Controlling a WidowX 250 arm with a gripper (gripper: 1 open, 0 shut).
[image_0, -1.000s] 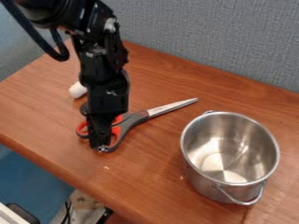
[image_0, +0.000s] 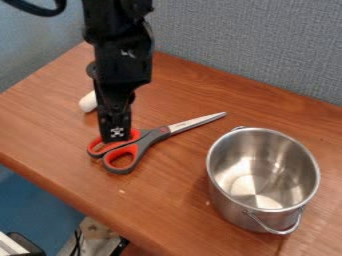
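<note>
My gripper (image_0: 115, 133) hangs at the upper left, its lower end just above or at the red-and-grey handles of a pair of scissors (image_0: 195, 123), which lie on the wooden table (image_0: 147, 210) with the blades pointing right. Whether its fingers touch the scissors, and how they stand, is hard to make out. A steel pot (image_0: 263, 180) with a wire handle stands to the right of the scissors.
A white object (image_0: 87, 102) lies behind the gripper, partly hidden. The table's left front edge drops away toward a blue area at lower left. The back of the table by the grey wall is clear.
The gripper has risen and shifted slightly from lower over the scissors' handles, uncovering more of them. The scissors and pot look unmoved.
</note>
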